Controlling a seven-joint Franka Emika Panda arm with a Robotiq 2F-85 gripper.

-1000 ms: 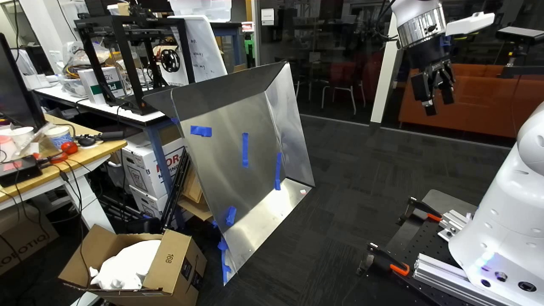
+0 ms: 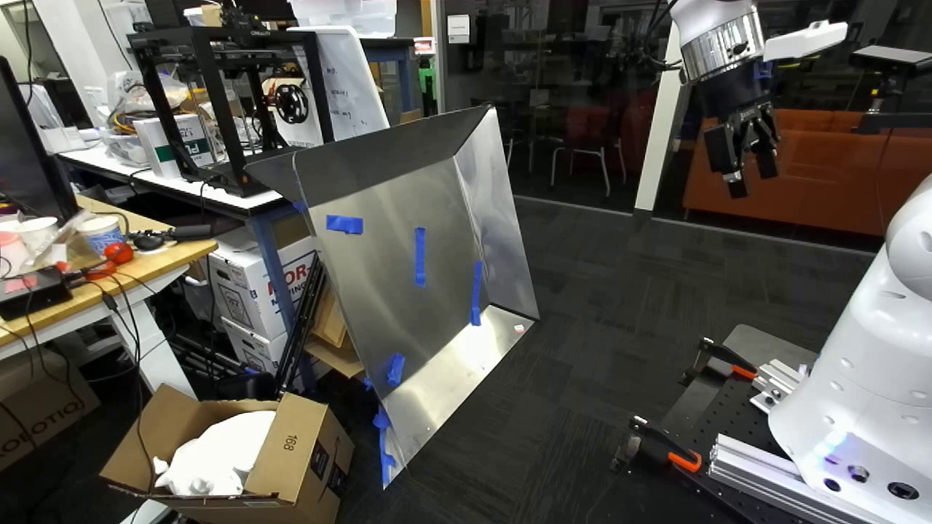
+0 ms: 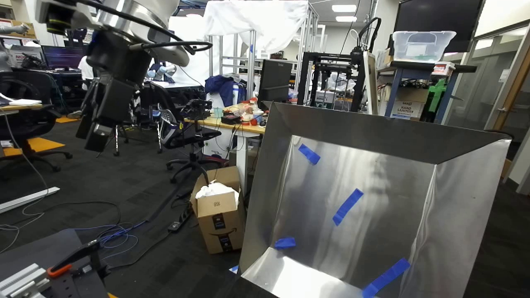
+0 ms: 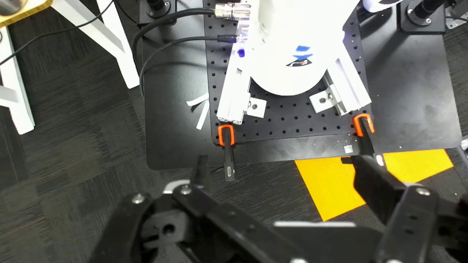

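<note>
High above the floor hangs my gripper (image 2: 753, 175), pointing down. In the wrist view its black fingers (image 4: 202, 170) stand wide apart, with nothing between them but the view of the base below, so it is open. A large metal pan (image 2: 384, 262) with raised, flared sides stands tilted on edge, well away from the gripper. Strips of blue tape (image 3: 348, 206) are stuck to its inner face. In exterior view 2 the pan fills the right half, while the gripper is at the upper left.
An open cardboard box (image 2: 301, 454) with white cloth (image 2: 223, 450) inside stands beside the pan. Cluttered desks and a black frame (image 2: 223, 105) lie behind. Two orange-tipped clamps (image 4: 226, 136) hold the base plate (image 4: 175, 109). The carpet between pan and base is clear.
</note>
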